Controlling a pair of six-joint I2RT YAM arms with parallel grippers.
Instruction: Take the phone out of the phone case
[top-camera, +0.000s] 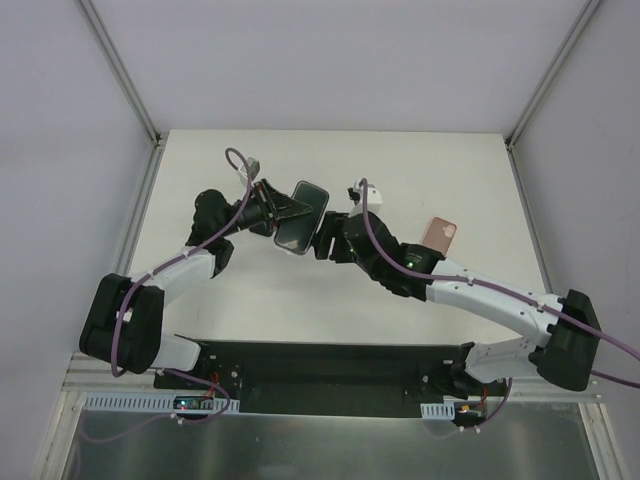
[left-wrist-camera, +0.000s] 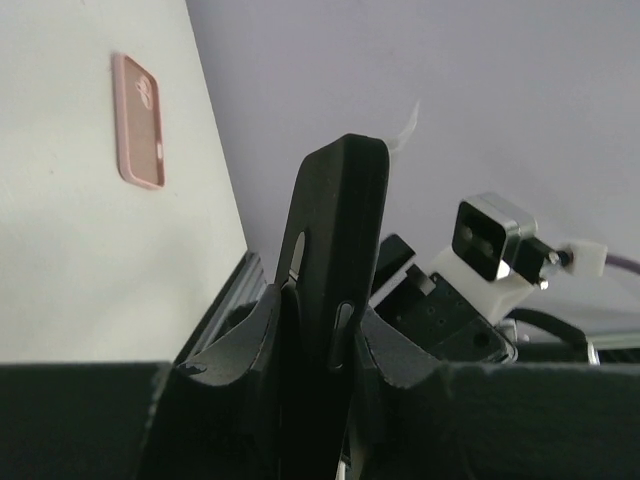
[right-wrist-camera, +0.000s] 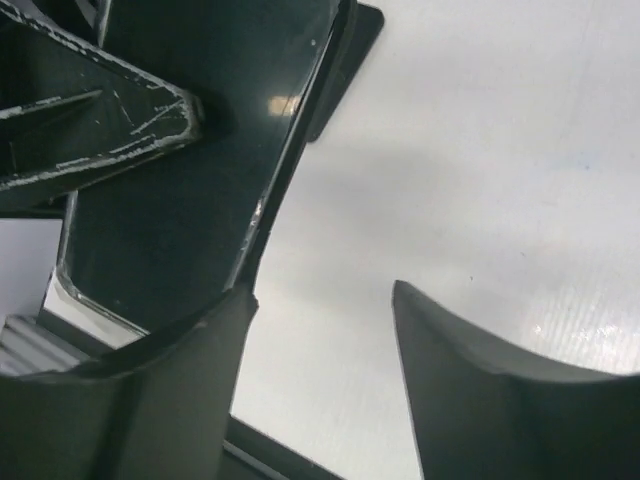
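Note:
My left gripper (top-camera: 285, 210) is shut on a dark phone case (top-camera: 310, 195), held raised above the table and tilted; in the right wrist view its scratched finger lies across the dark face (right-wrist-camera: 190, 240). My right gripper is open at the case's right edge, one finger close to that edge, with bare table seen between the fingertips. In the left wrist view the dark case (left-wrist-camera: 330, 240) stands nearly edge-on between the fingers. Whether a phone is inside I cannot tell.
A pink case (top-camera: 439, 235) lies on the table's right side. A dark flat object (right-wrist-camera: 352, 70) shows on the table under the held case, partly hidden. The white table (top-camera: 330, 150) is otherwise clear.

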